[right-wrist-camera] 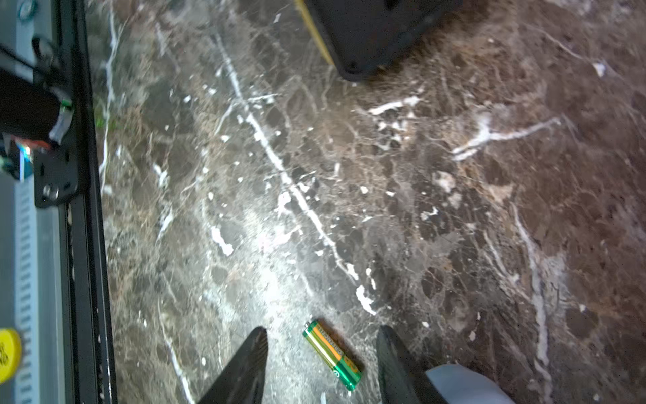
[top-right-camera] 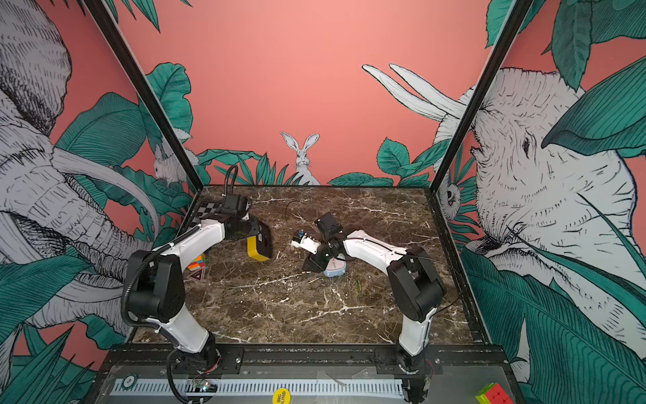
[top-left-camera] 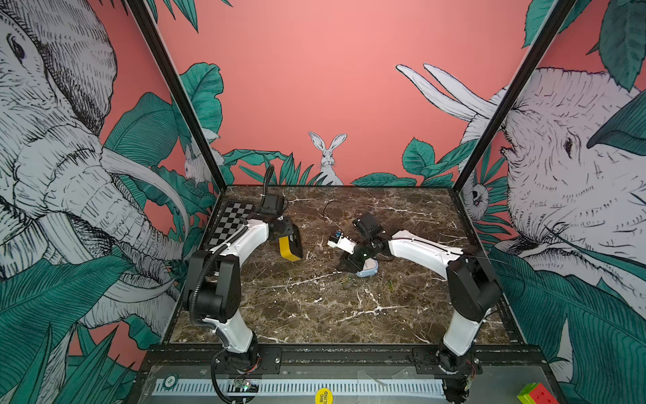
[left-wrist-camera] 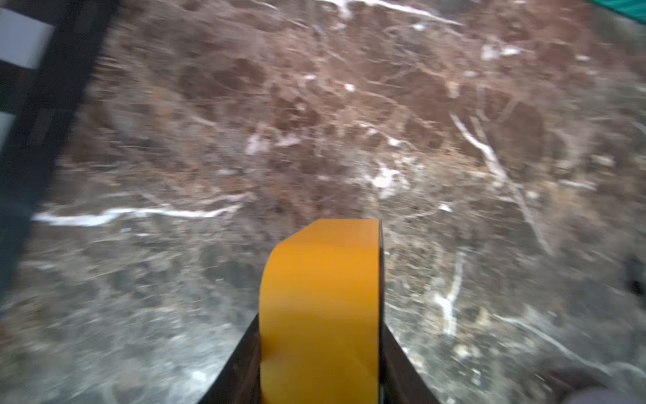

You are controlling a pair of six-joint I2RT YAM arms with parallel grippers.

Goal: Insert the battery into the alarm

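The alarm (top-left-camera: 290,247), a yellow block with a black face, is in my left gripper, which is shut on it over the left part of the table. Its yellow side fills the lower middle of the left wrist view; the black back (right-wrist-camera: 377,30) shows at the top of the right wrist view. My right gripper is open. A green and orange battery (right-wrist-camera: 333,355) shows against the marble, framed between the right fingers but touching neither. Its height above the table cannot be told. Any battery slot on the alarm is hidden.
A pale blue container (top-left-camera: 367,268) stands partly hidden under the right gripper. A checkered board (top-left-camera: 232,222) lies at the back left, and a colourful cube (top-right-camera: 196,262) sits near the left edge. The front middle of the marble table is clear.
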